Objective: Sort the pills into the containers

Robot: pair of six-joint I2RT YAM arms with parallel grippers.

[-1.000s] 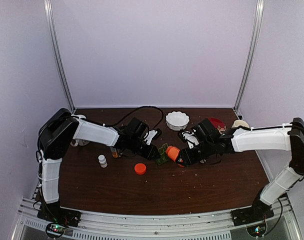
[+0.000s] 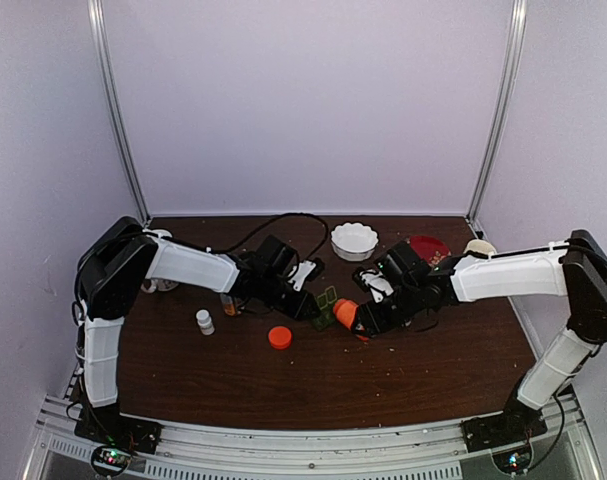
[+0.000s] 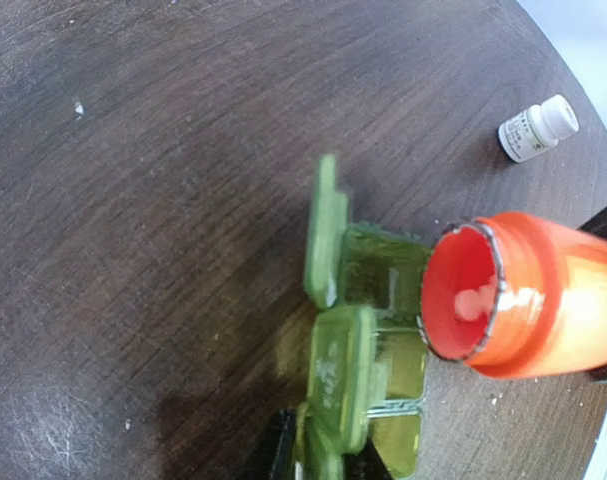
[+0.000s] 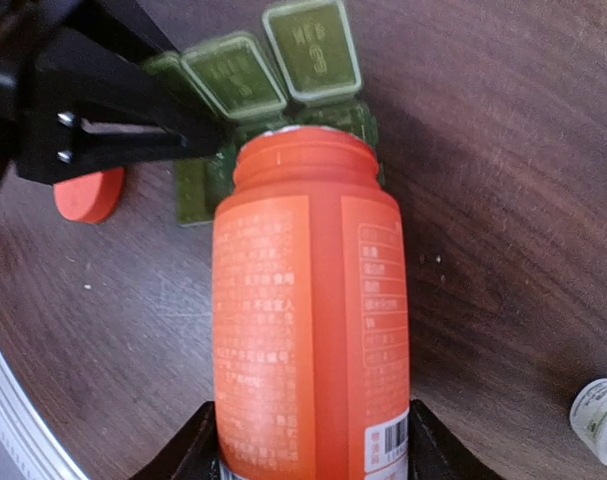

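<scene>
An orange pill bottle (image 4: pixel 308 310) is clamped by my right gripper, tilted with its uncapped mouth over the green pill box (image 3: pixel 383 270). White pills (image 3: pixel 475 302) show inside the neck. Two lids of the box stand raised, and no pill can be made out in its compartments. My left gripper is at the box's near end, dark fingers on either side of a green part; whether they press on it is unclear. The orange cap (image 2: pixel 280 337) lies on the table in front of the box.
A white bottle (image 2: pixel 205 321) stands to the left, near an amber bottle (image 2: pixel 229 304) partly behind the left arm. Behind are a white bowl (image 2: pixel 354 241) and a red dish (image 2: pixel 429 249). The table's front is clear.
The right arm has shifted slightly, with the orange bottle's mouth staying over the pill box. The left arm and the box look unmoved.
</scene>
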